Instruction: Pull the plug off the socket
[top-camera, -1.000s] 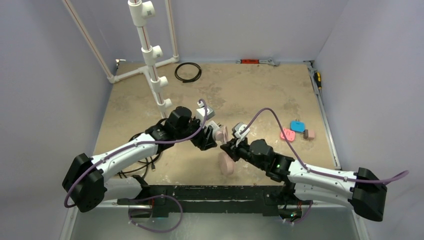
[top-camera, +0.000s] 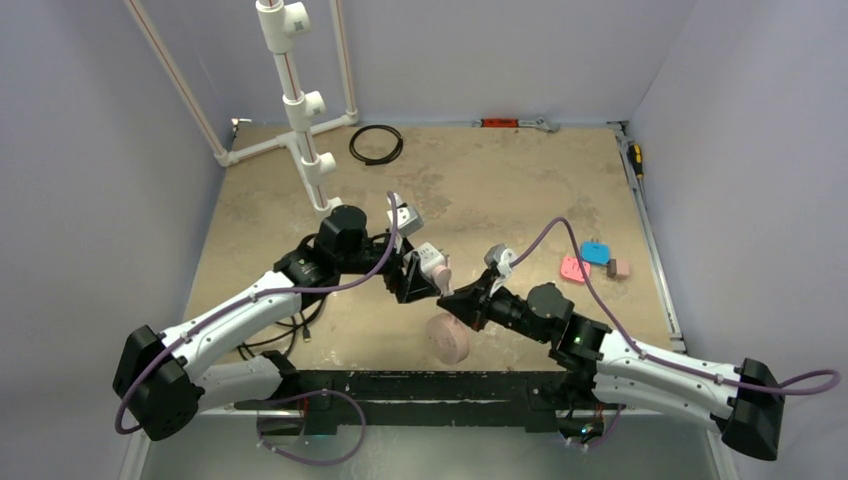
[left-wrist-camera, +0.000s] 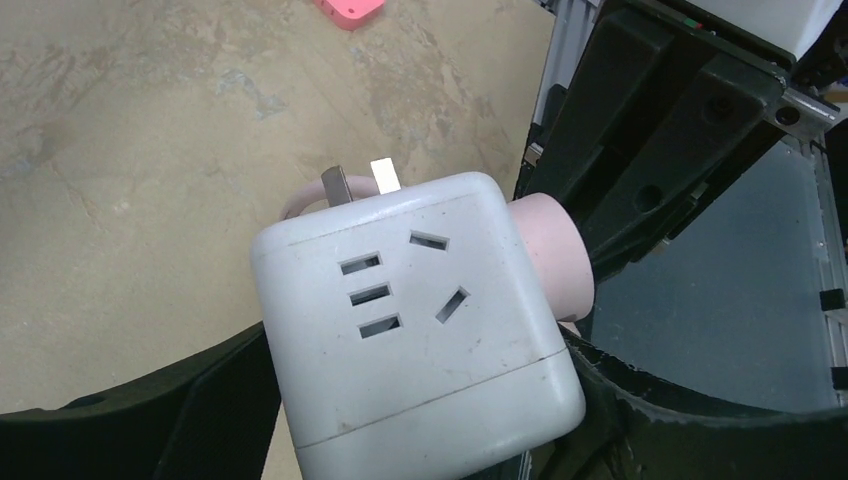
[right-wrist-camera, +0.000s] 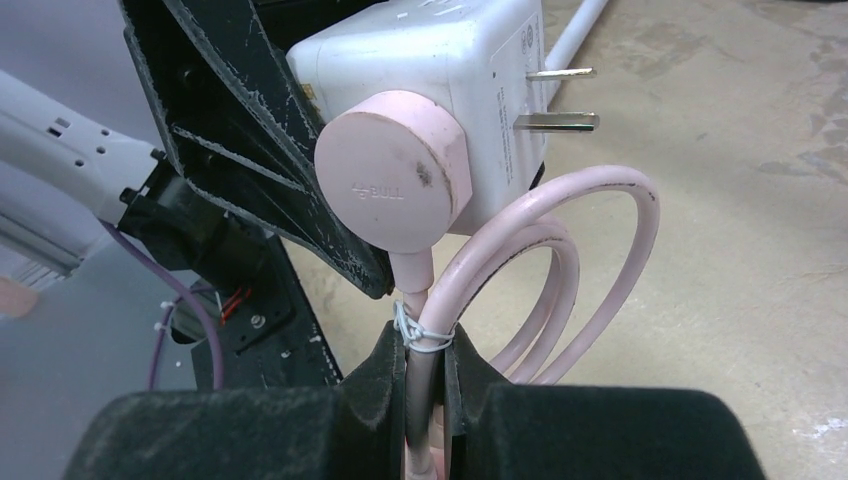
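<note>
A white cube socket (left-wrist-camera: 410, 330) sits between the fingers of my left gripper (top-camera: 420, 280), which are around its body. Whether they grip it tightly is hard to tell. A pink round plug (right-wrist-camera: 380, 175) is against the socket's side, its cord running down from it. My right gripper is shut on that pink cord, at a white tie below the plug, with loops of cord rising above it. A pink round object (top-camera: 447, 340) hangs or lies below, near the table's front.
Pink (top-camera: 573, 270) and blue (top-camera: 595, 252) items and a small block (top-camera: 618, 269) lie at the right. Black cables (top-camera: 375, 158) lie at the back and left, beside white pipes (top-camera: 310, 140). The table's back middle is clear.
Both arms have shifted slightly: the left wrist toward the left, the right arm's elbow outward to the lower right. The pink object below has moved a little left and down.
</note>
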